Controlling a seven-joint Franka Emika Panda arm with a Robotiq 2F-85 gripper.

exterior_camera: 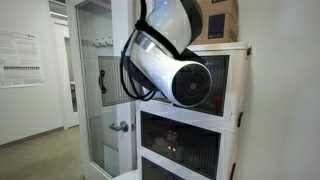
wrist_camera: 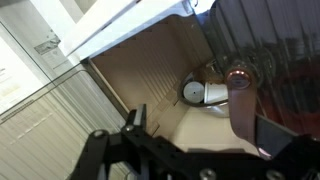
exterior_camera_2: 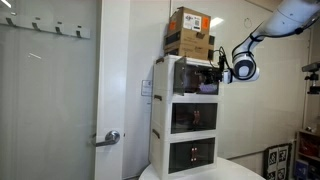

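A tall white cabinet [exterior_camera_2: 157, 105] has three stacked compartments with dark see-through doors. Its top compartment stands open, with a ribbed door panel [exterior_camera: 113, 82] swung out to the left. The arm reaches in front of that level, and in the exterior views its body hides the gripper. From the wrist, the black gripper is open, its fingers wide apart, at the compartment's mouth. Close to the right finger stands an upright brown object [wrist_camera: 241, 103] with a rounded top; whether they touch I cannot tell. Farther in lie a white cup-like item [wrist_camera: 215, 93] and a round white one [wrist_camera: 194, 91].
Cardboard boxes [exterior_camera_2: 189, 32] are stacked on top of the cabinet. A white round table [exterior_camera_2: 230, 171] supports it. The side wall and the top edge [wrist_camera: 125, 25] of the compartment border the gripper closely. A glass door [exterior_camera: 100, 125] stands left of the cabinet.
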